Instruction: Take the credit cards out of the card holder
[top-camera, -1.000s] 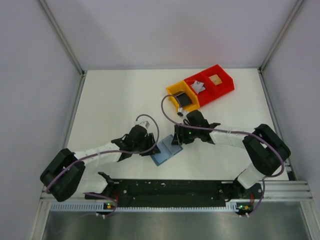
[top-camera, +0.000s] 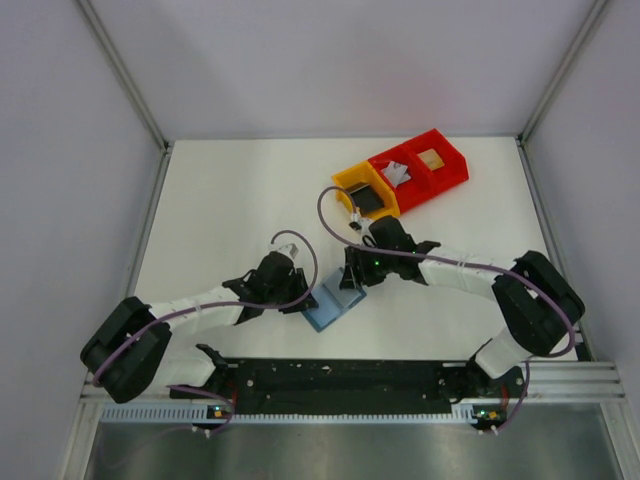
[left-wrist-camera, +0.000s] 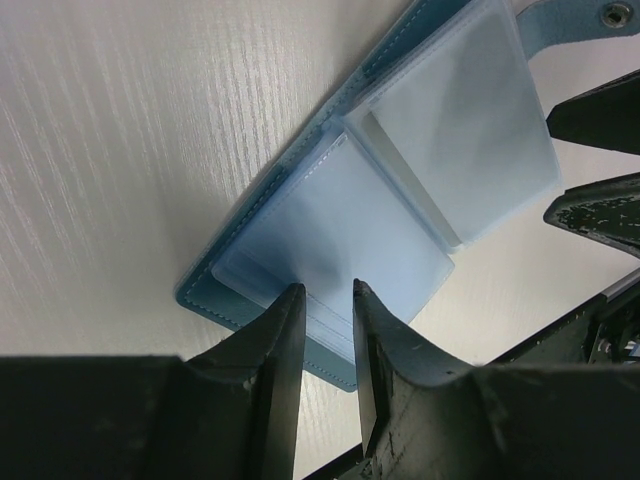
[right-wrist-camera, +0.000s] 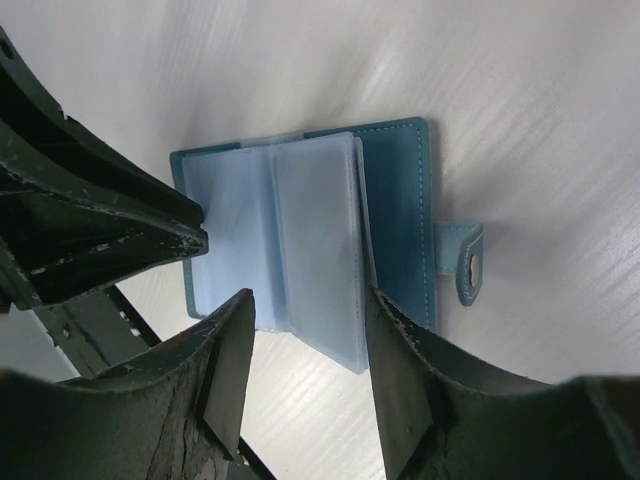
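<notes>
The blue card holder (top-camera: 322, 316) lies opened on the white table between my two grippers, its clear sleeves (left-wrist-camera: 345, 235) facing up. No separate credit card can be made out in them. My left gripper is over the near edge of one sleeve, its fingertips a small gap apart; contact with the sleeve is hard to tell. My right gripper stands open at the lower edge of the raised sleeve (right-wrist-camera: 318, 235) on the other half, fingertips on either side. The holder's strap with a snap (right-wrist-camera: 458, 258) sticks out at that end.
At the back right stand a yellow tray (top-camera: 345, 178) holding a dark item and a red divided tray (top-camera: 455, 160) with pale items in it. The table's left and right sides are clear. Both grippers are close together over the holder.
My right gripper has shifted slightly left, further over the holder's right half. The left gripper's fingers have drawn closer together, while its arm has hardly moved.
</notes>
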